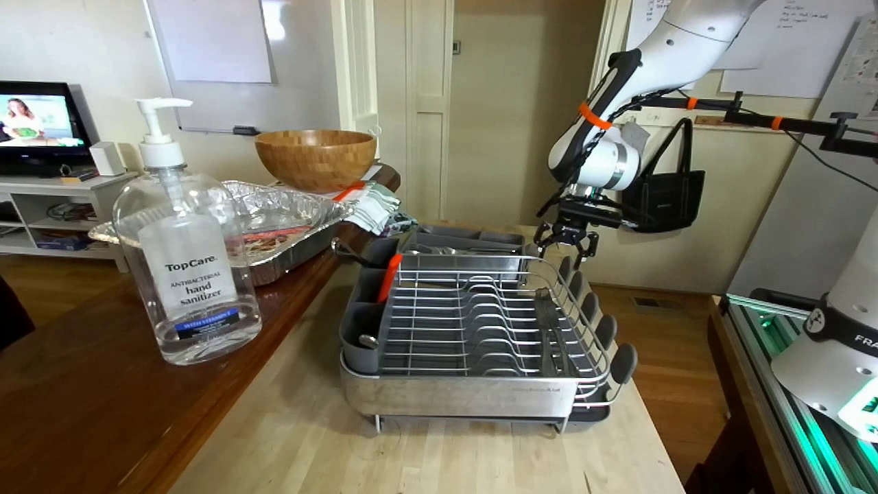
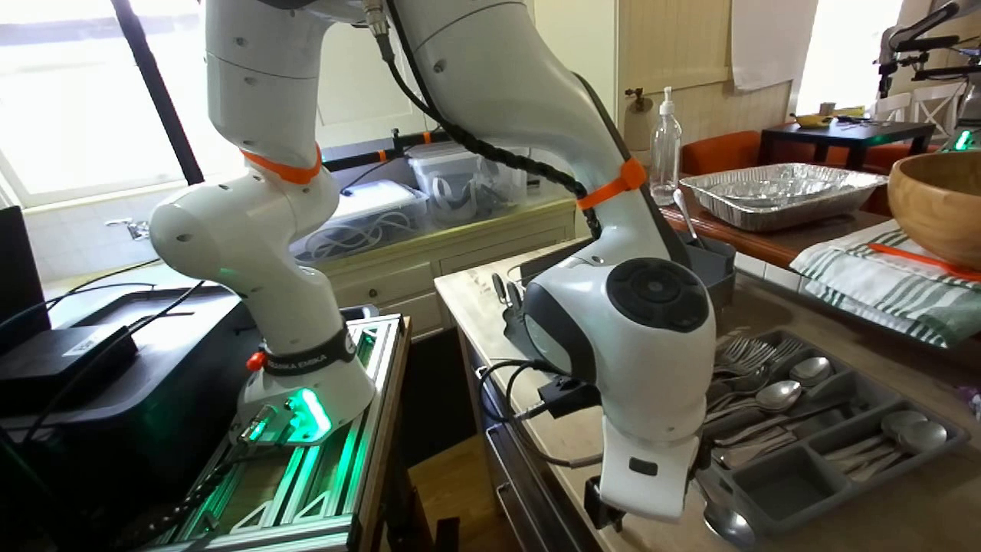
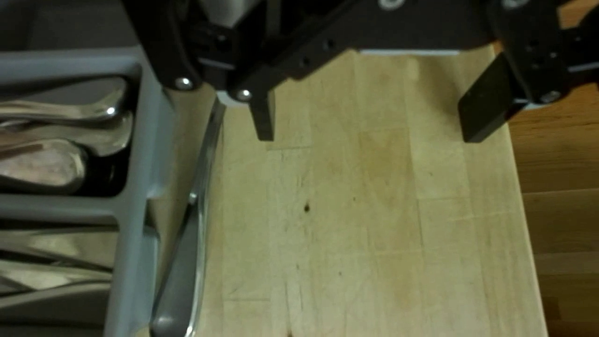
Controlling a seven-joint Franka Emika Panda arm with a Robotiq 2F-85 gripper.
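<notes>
Beyond the dish rack, my gripper (image 1: 566, 245) hangs at the far right part of the counter. In the wrist view its fingers (image 3: 483, 109) stand wide apart; the gripper is open with only bare wood beneath the gap. A metal utensil (image 3: 196, 241) lies on the counter along the tray's side, left of that gap and partly under the left finger. A spoon bowl (image 2: 729, 524) lies outside the grey cutlery tray (image 2: 792, 483) in exterior view 2, near my hand. The fingertips are mostly hidden there.
The dish rack (image 1: 457, 395) fills the counter's middle, with cutlery (image 1: 547, 329) lying on its wires. The counter's edge and wooden floor (image 3: 561, 224) are close on the right in the wrist view. A foil pan (image 2: 782, 188) and wooden bowl (image 2: 943, 202) stand on the raised ledge.
</notes>
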